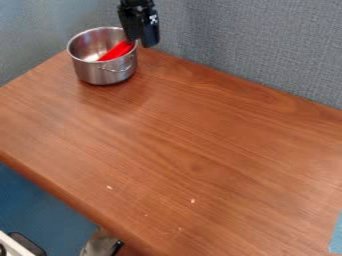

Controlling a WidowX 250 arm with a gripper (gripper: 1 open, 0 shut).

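Observation:
A steel pot (100,68) stands at the back left corner of the wooden table, with a red object (116,50) inside it. My black gripper (139,38) is at the top of the view, above and just behind the pot's right side, partly cut off by the frame edge. Whether its fingers are open or shut is not clear.
The rest of the table (201,150) is bare apart from a few small specks. Grey padded walls line the back and left. Some equipment lies beyond the table's edge at the lower left.

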